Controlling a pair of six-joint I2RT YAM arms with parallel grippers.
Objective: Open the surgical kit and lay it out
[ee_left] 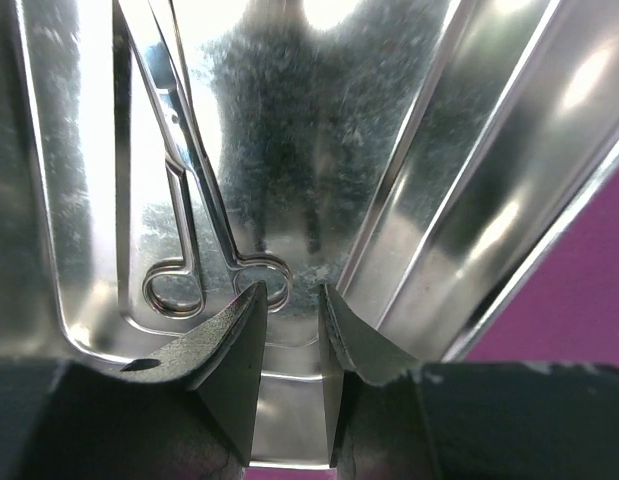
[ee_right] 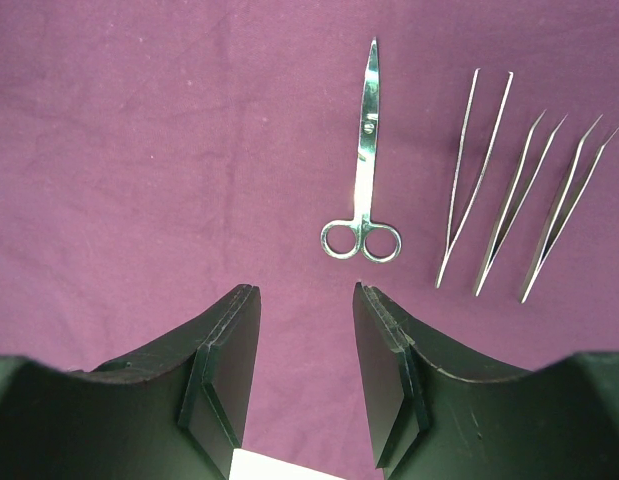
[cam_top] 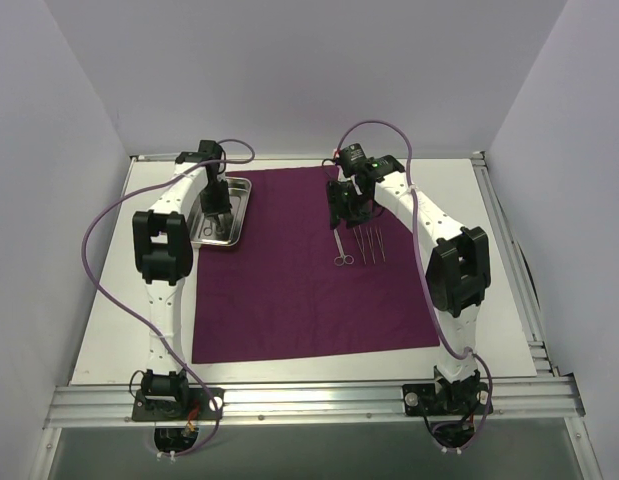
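A steel tray (cam_top: 236, 215) sits at the cloth's back left. My left gripper is open low inside it, by the ring handles of scissor-like instruments (ee_left: 194, 180). On the purple cloth (cam_top: 279, 300), straight scissors (ee_right: 366, 160) lie beside three tweezers (ee_right: 504, 220) in a row. My right gripper hangs open over the cloth, just below the scissors in its wrist view, with nothing between its fingers.
The front and middle of the cloth are clear. A white table margin (cam_top: 109, 330) surrounds the cloth, with grey walls behind and at both sides.
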